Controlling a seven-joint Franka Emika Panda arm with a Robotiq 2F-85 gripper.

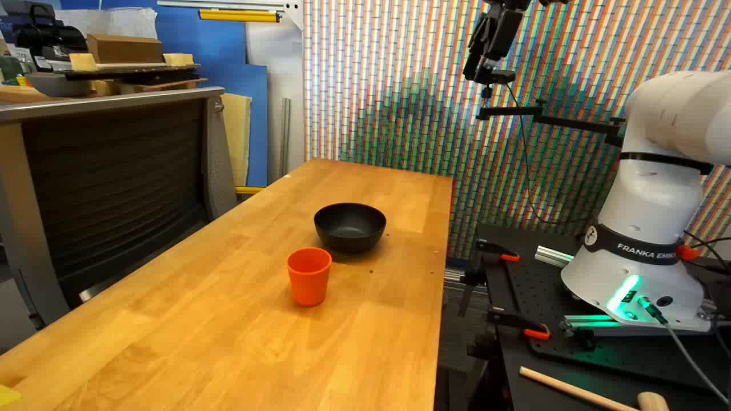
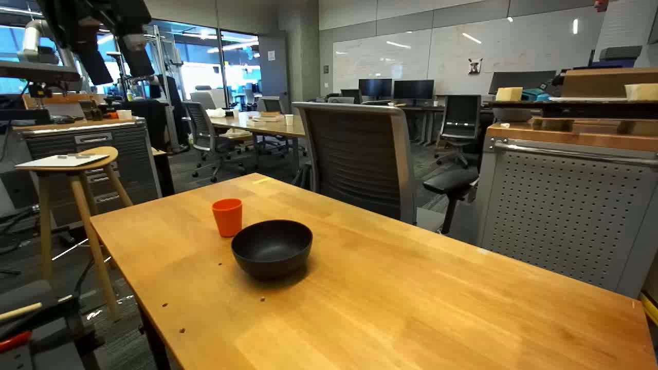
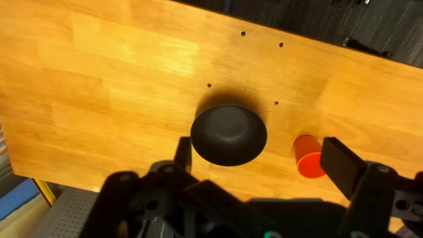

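Note:
A black bowl and an orange cup stand upright, close to each other, on the wooden table. In exterior view 2 the cup is just behind and left of the bowl. Both look empty. The wrist view looks down from high above: the bowl lies between the widely spread fingers in the picture, and the cup is partly covered by the right finger. My gripper is open, well above the table, touching neither. Its fingers show at the upper left of exterior view 2.
Most of the tabletop is bare. An office chair stands close along one long side. By the opposite edge are the robot base and its black mounting table, with clamps. A wooden stool stands off the table's end.

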